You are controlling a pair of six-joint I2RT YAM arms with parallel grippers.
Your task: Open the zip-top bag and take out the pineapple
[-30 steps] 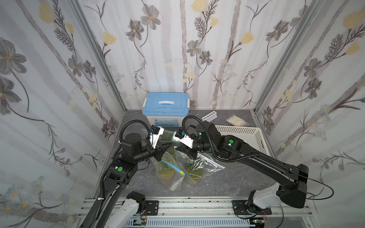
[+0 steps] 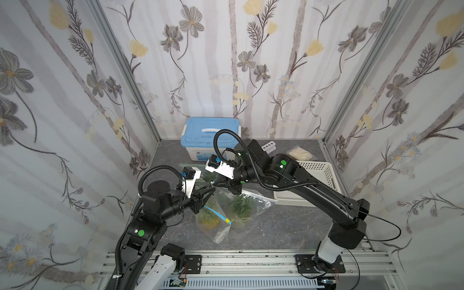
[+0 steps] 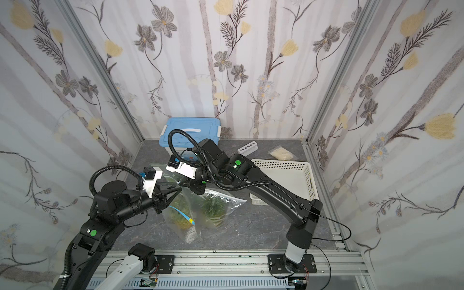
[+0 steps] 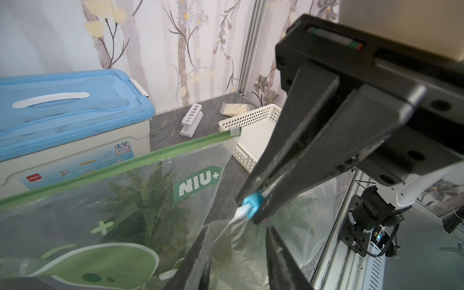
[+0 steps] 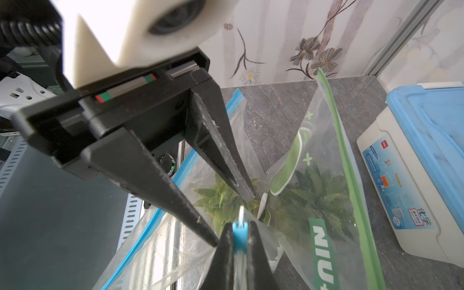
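Several clear zip bags stand together at the middle of the table. One has a blue zip strip [image 2: 217, 213] and a yellow pineapple [image 2: 208, 220]; its green leaves [image 5: 220, 195] show in the right wrist view. To its right, a bag with a whitish top edge [image 2: 258, 194] holds green leaves [image 2: 241, 206]. My right gripper is shut on a small blue zip slider [image 5: 239, 236] with a white tip. Around that same spot, my left gripper stands open, its fingers apart. Which bag the slider belongs to I cannot tell for sure.
Behind, a NIU+ bag with a green strip [image 5: 345, 149] holds leaves. A blue-lidded box [image 2: 210, 133] stands at the back. To the right are a white basket [image 3: 290, 181], a white rack [image 3: 247, 148] and a small packet [image 3: 282, 153]. The front right table is clear.
My right arm has swung left, and the whitish-edged bag has shifted left with it. The left arm has moved slightly left and toward the front.
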